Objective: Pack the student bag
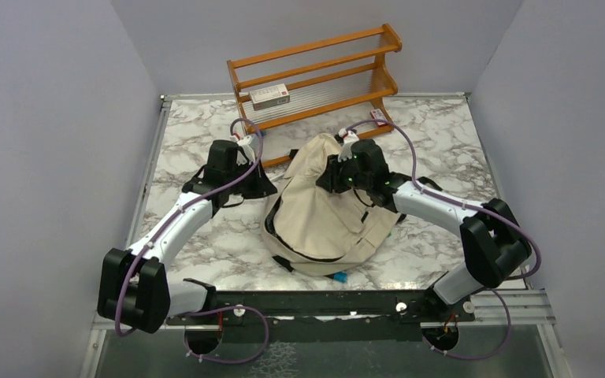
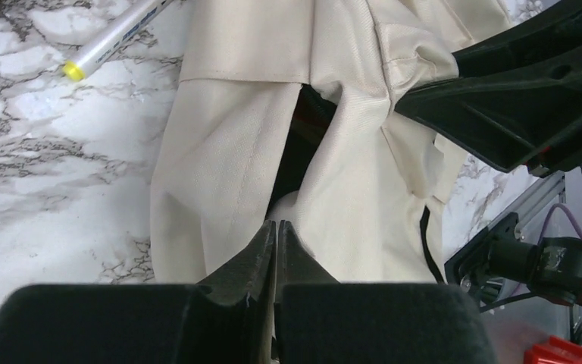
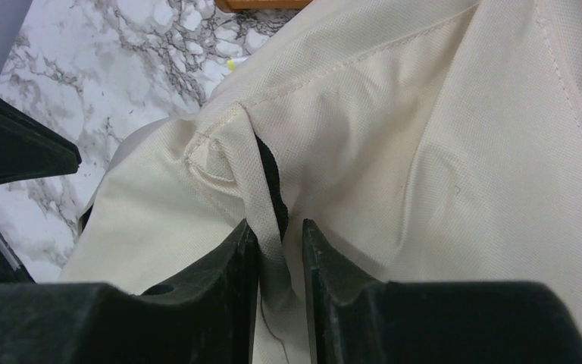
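Observation:
The beige bag (image 1: 327, 224) lies on the marble table, its dark-edged opening facing left and front. At its left upper edge is my left gripper (image 1: 274, 189). In the left wrist view the tips of the left gripper stand close together over a slit in the cloth, a narrow gap between them and no cloth visibly pinched. My right gripper (image 1: 323, 187) is at the bag's upper part. A raised fold of the bag (image 3: 261, 197) stands between the parted fingers of the right gripper, with some space on its right side.
A wooden rack (image 1: 307, 83) stands behind the bag, carrying a grey-white box (image 1: 270, 96). A small red-and-white box (image 1: 379, 116) is at its right end. A white pen with a yellow end (image 2: 117, 38) lies left of the bag. Table room is free at far left.

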